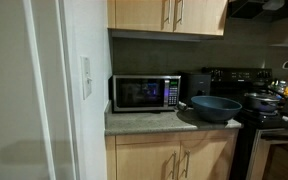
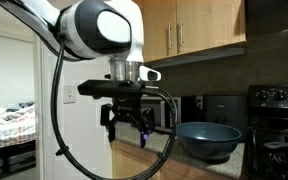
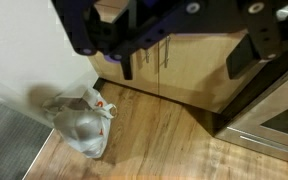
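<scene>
My gripper is open, its two dark fingers wide apart with nothing between them. In the wrist view it hangs in front of the lower cabinets (image 3: 179, 75), with wood floor (image 3: 169, 130) below. From the second exterior view, the gripper (image 2: 127, 127) is seen under the white arm (image 2: 102, 40), with a black cable looping around it. A large dark blue bowl (image 1: 215, 108) stands on the counter (image 1: 149, 123), well apart from the fingers. To its left is a microwave (image 1: 146, 93) with its door shut.
The stove (image 1: 269, 125) stands right of the counter with a pot (image 1: 263, 101) on top. A white plastic bag (image 3: 81, 125) lies on the floor near the wall. Bare counter shows in front of the microwave.
</scene>
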